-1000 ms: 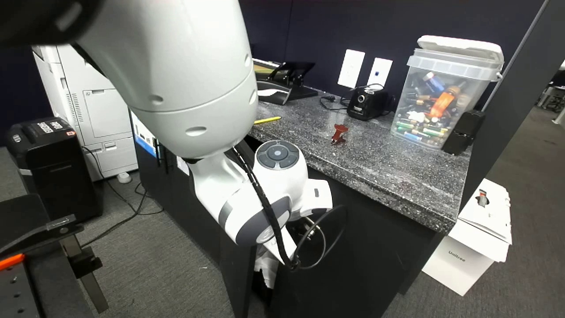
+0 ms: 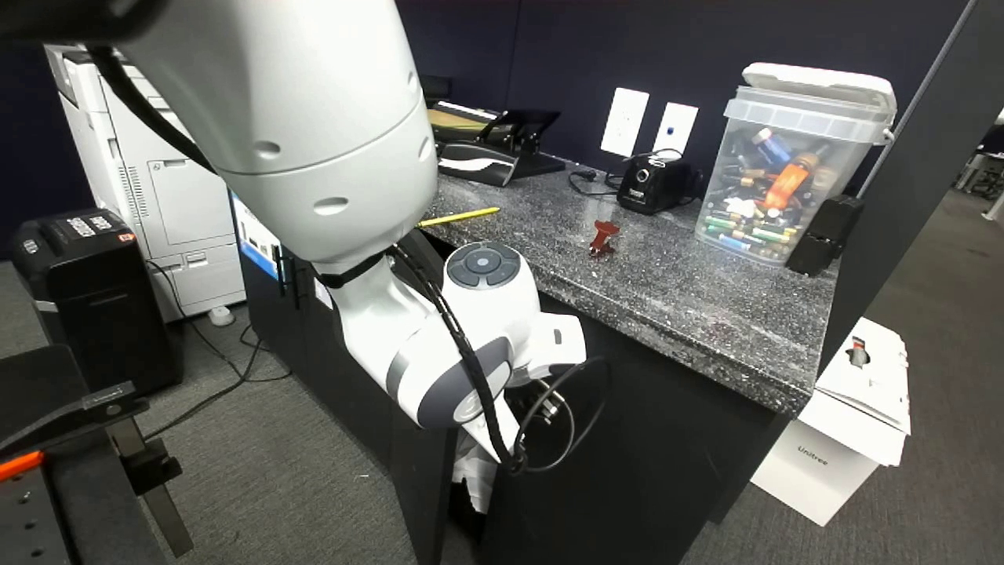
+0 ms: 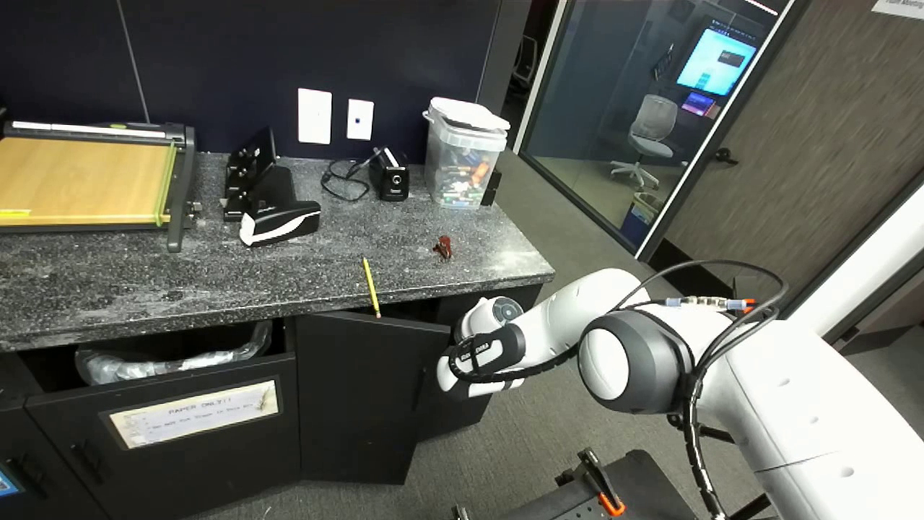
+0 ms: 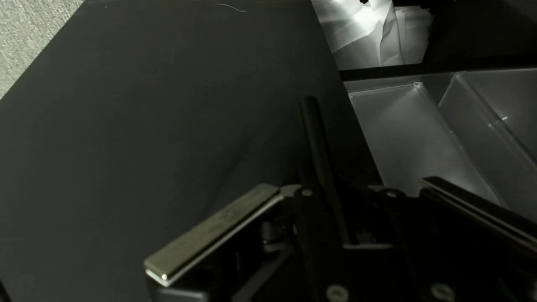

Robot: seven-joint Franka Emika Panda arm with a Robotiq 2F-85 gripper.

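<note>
In the wrist view, a dark upright bar (image 4: 316, 133), which looks like a door handle, stands in front of a broad black panel (image 4: 176, 126). My gripper is shut on this bar; its upper end sticks out beyond the fingers, while the held part is dark and hard to make out. Both exterior views show my wrist low beside the black cabinet (image 2: 612, 442), below the counter's front edge; the fingers are hidden there. A black cabinet door (image 3: 359, 390) stands at the front in exterior view 2.
A clear bin (image 4: 418, 121) and white crumpled paper (image 4: 375, 35) lie right of the panel. On the granite counter (image 2: 715, 301) are a yellow pencil (image 3: 370, 286), a small red-brown object (image 3: 443, 247) and a plastic tub (image 3: 459, 173). A white box (image 2: 838, 424) stands on the floor.
My arm and wrist have shifted slightly left and up in exterior view 1, uncovering more of the pencil and counter. Objects on the counter have stayed put.
</note>
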